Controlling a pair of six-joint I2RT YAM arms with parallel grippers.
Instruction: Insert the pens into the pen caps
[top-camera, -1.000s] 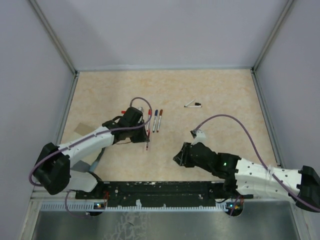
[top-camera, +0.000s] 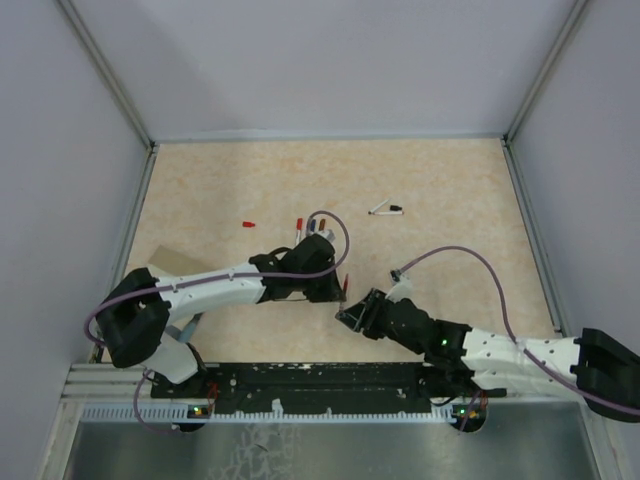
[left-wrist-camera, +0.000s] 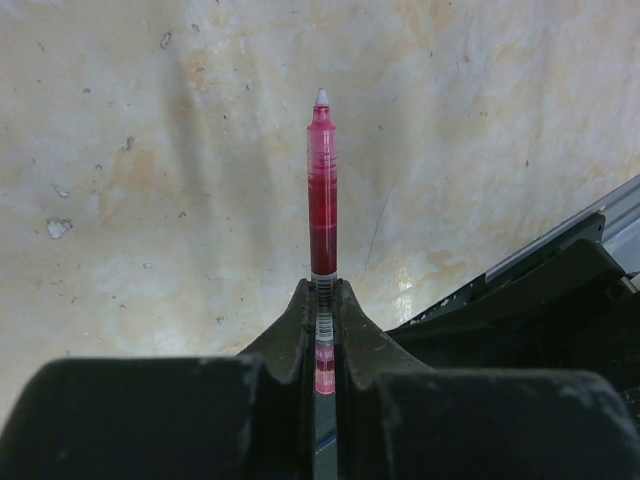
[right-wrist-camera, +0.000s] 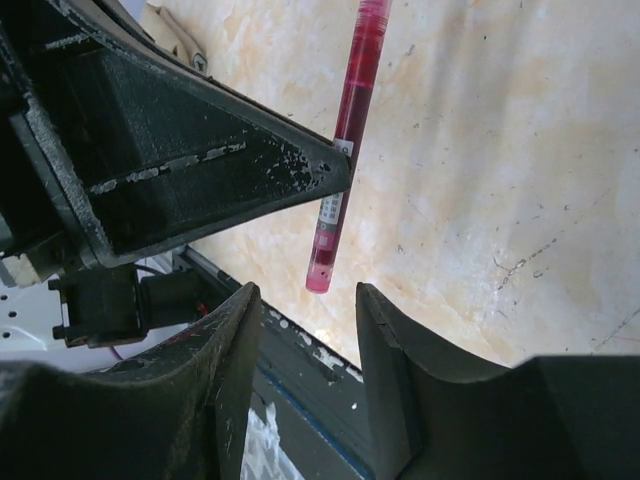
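My left gripper is shut on a red pen (left-wrist-camera: 323, 220), white tip outward, held across the middle over the bare table. In the top view it is at the centre, beside my right gripper (top-camera: 350, 315). The right wrist view shows the pen (right-wrist-camera: 357, 90) rising above my open right gripper, its pink lower end between and just beyond those fingertips, not visibly touched. Small loose pieces, a red one (top-camera: 249, 224) and a black one (top-camera: 396, 208) by a white pen (top-camera: 380, 205), lie toward the back.
More pens (top-camera: 299, 225) lie behind my left arm, partly hidden. A beige cloth pouch (top-camera: 175, 262) is at the left. The back of the table (top-camera: 450, 170) is mostly clear; the dark front edge is close below both grippers.
My left gripper has moved right and toward the front with the red pen, partly covering the row of pens. My right gripper has shifted slightly and now sits close to the pen.
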